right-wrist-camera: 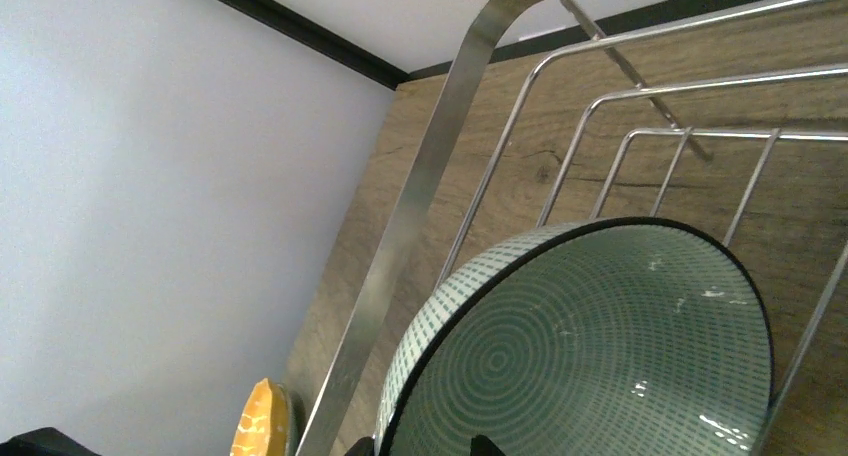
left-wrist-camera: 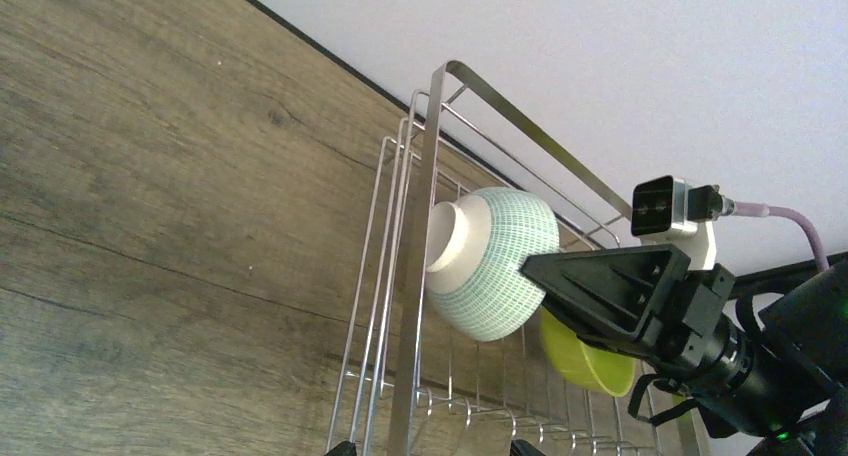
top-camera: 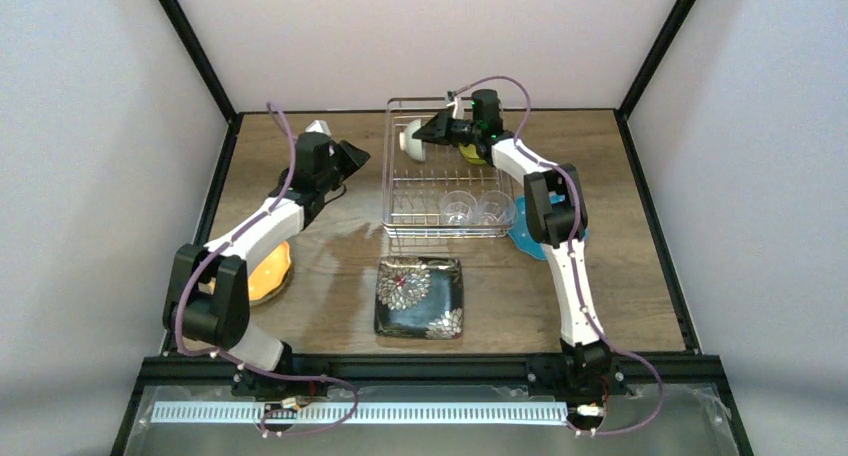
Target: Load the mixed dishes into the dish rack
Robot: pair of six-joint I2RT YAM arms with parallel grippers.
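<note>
A green-and-white patterned bowl (top-camera: 410, 139) (left-wrist-camera: 492, 266) (right-wrist-camera: 580, 346) lies on its side at the rack's back left, with the dish rack (top-camera: 445, 228) around it. My right gripper (top-camera: 424, 132) is at that bowl, fingertips touching or very near its side; whether it grips is unclear. A lime-green bowl (left-wrist-camera: 590, 366) and two clear glasses (top-camera: 458, 208) are also in the rack. My left gripper (top-camera: 362, 158) hovers left of the rack; only its fingertips show in its wrist view, and they look apart with nothing between them.
A dark decorated square plate (top-camera: 420, 306) lies in front of the rack. An orange plate (top-camera: 270, 274) on another dish is at the left, partly behind my left arm. A blue dish (top-camera: 525, 236) is under the right arm. The back-left table is clear.
</note>
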